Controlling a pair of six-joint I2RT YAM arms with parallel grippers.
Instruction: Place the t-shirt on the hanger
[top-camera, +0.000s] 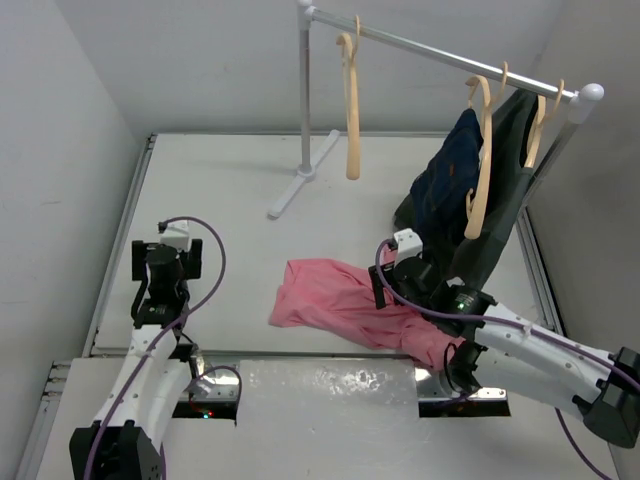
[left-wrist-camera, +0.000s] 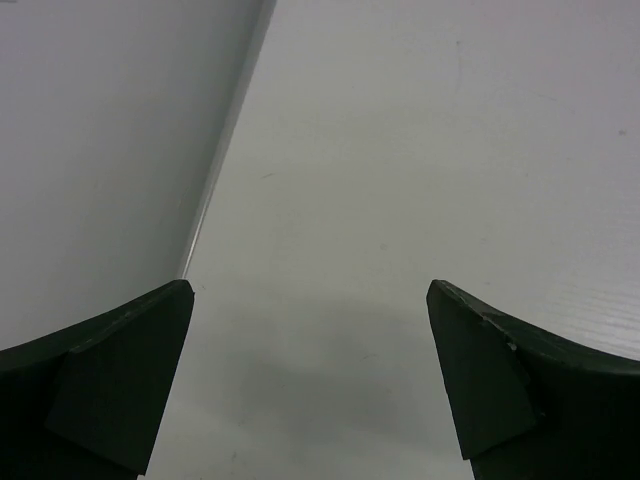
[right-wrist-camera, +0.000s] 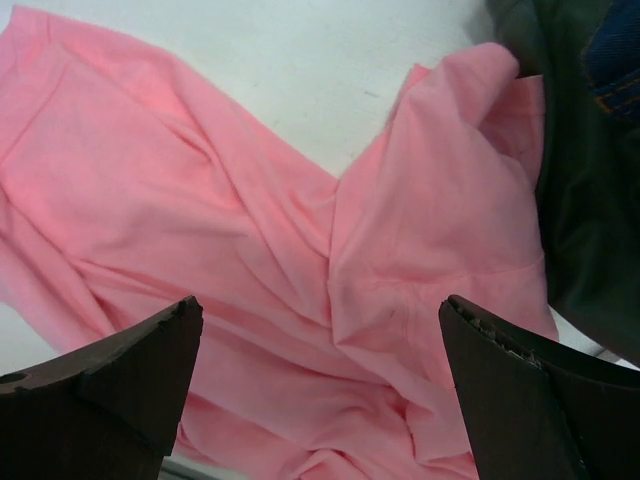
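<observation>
A crumpled pink t-shirt (top-camera: 330, 300) (right-wrist-camera: 250, 240) lies on the white table (top-camera: 220, 170), toward the right. My right gripper (top-camera: 392, 275) hangs open above it, fingers apart, with the cloth below them. My left gripper (top-camera: 166, 258) is open over bare table at the left, nothing between its fingers. A wooden hanger (top-camera: 353, 120) hangs empty from the rail at the top centre; further wooden hangers (top-camera: 479, 200) hang at the right.
The white rack (top-camera: 430, 55) spans the back right. Dark garments (top-camera: 440, 180) hang there, reaching down beside the pink shirt (right-wrist-camera: 580, 220). The left and middle back of the table are clear apart from the rack's foot (top-camera: 285, 200). A wall borders the left side.
</observation>
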